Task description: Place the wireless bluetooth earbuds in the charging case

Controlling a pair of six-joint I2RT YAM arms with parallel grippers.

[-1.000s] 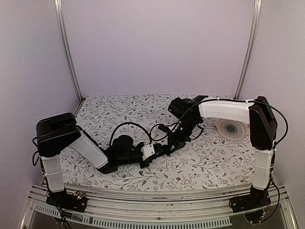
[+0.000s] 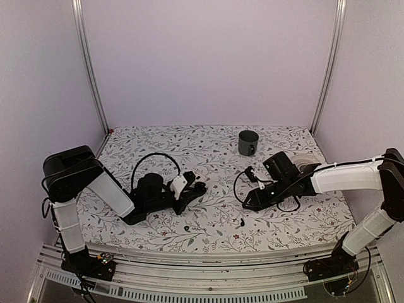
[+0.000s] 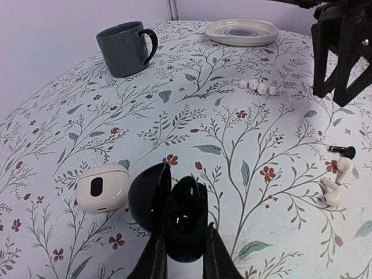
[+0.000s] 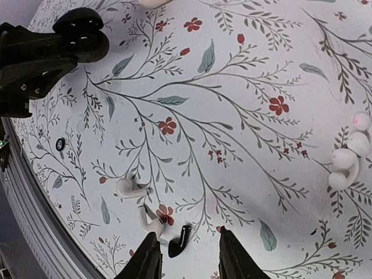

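Note:
My left gripper is shut on an open black charging case [image 3: 148, 197], held above the table; a black earbud [image 3: 187, 192] shows inside it. A loose black earbud [image 4: 180, 243] lies below my open right gripper, which has nothing visible between its fingers. Two white earbuds [image 4: 148, 224] lie beside the black one, and a white case [image 3: 102, 186] stands behind the held case.
A dark mug [image 2: 248, 142] stands at the back, a pale plate [image 3: 241, 32] at the right, partly hidden by the right arm in the top view. A row of small white objects [image 4: 344, 158] lies mid-table. Free table surrounds them.
My right gripper has pulled away from the held case to the right and toward the front, uncovering the mug. The left gripper has drawn slightly left with the case.

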